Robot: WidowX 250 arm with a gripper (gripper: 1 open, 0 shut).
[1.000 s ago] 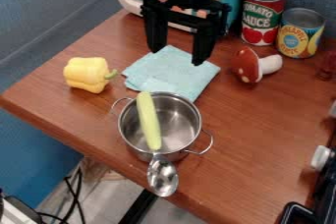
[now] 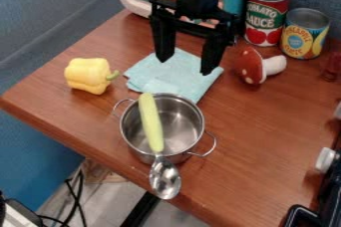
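Observation:
My black gripper (image 2: 186,54) hangs at the upper middle, open, its two fingers apart above a folded light blue cloth (image 2: 167,77), with nothing seen between them. Below the cloth stands a steel pot (image 2: 189,134) holding a pale yellow-green long object (image 2: 151,121). A metal spoon (image 2: 166,179) lies at the pot's front, hanging out over the rim. A yellow pepper (image 2: 88,74) lies left of the cloth, and a red-capped mushroom (image 2: 256,66) lies to its right.
Tomato sauce can (image 2: 264,17) and a second can (image 2: 305,37) stand at the back right. A teal appliance is behind the gripper. Dark objects line the right edge. Bare wood (image 2: 253,141) is right of the pot.
My gripper has come down slightly and shifted a little over the last second. The objects on the table have stayed put.

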